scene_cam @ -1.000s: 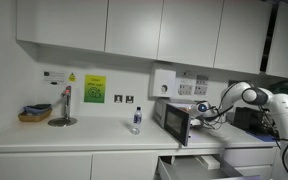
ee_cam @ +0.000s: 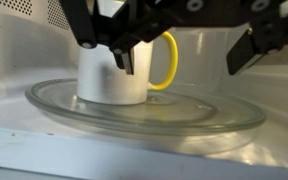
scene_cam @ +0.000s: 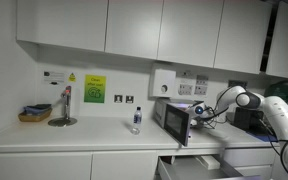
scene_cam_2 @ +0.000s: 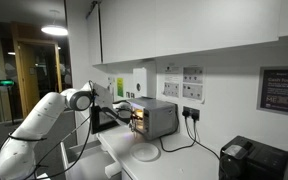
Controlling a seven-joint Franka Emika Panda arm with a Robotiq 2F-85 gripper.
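Observation:
A white mug [ee_cam: 112,78] with a yellow handle [ee_cam: 168,65] stands upright on the glass turntable [ee_cam: 199,115] inside the microwave [scene_cam_2: 160,118]. In the wrist view my gripper is open, its dark fingers spread apart in front of the mug. The yellow handle shows in the gap between them, nearer the left finger; whether anything touches cannot be told. The mug's top is hidden behind the gripper. Exterior view 1 shows the microwave door [scene_cam: 177,122] swung open and the arm reaching in from the right.
A white round plate [scene_cam_2: 145,152] lies on the counter before the microwave. An open drawer [scene_cam: 194,168] juts out below. To the left stand a bottle [scene_cam: 137,121] and a tap [scene_cam: 66,104]. A black appliance [scene_cam_2: 252,158] sits at the right of exterior view 2.

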